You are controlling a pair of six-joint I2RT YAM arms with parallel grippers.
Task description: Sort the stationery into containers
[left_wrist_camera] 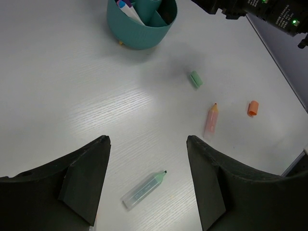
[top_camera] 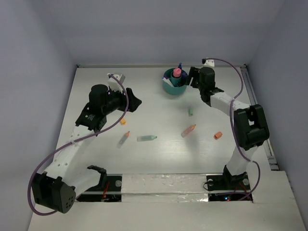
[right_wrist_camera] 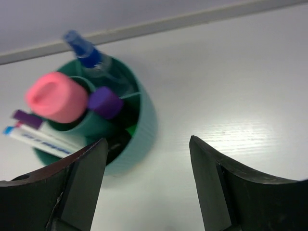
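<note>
The teal organizer (top_camera: 172, 90) at the back holds pens, a pink item (right_wrist_camera: 57, 96) and other stationery. My right gripper is open beside it, empty between the fingers. My left gripper hangs open over the left side, also empty. On the table lie a green marker (left_wrist_camera: 143, 190), a pink marker (top_camera: 188, 130), a small green piece (left_wrist_camera: 196, 79), an orange piece (left_wrist_camera: 252, 108), a grey marker (top_camera: 123, 139) with an orange tip and a yellow piece (top_camera: 122, 121).
The white table (top_camera: 163, 159) has clear room between the loose items. Walls and a rail border it at the back and right.
</note>
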